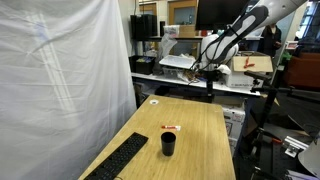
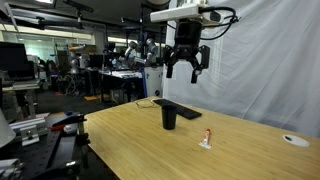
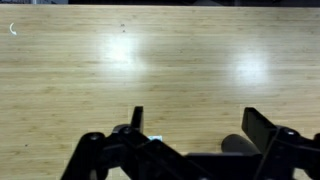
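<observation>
A black cup (image 1: 168,144) stands upright on the wooden table (image 1: 205,130). Beside it lies a small red-and-white object (image 2: 205,138), too small to identify. My gripper (image 2: 182,74) hangs high above the table, fingers spread and nothing between them. In the wrist view, the cup (image 3: 236,144) shows partly behind the right finger, and a white bit of the small object (image 3: 155,138) peeks out near the left finger.
A black keyboard (image 1: 117,158) lies along the table's edge near the white curtain (image 1: 65,90). A flat white disc (image 2: 295,140) rests at the table's other end. Much of the tabletop is bare. Shelves with boxes stand behind.
</observation>
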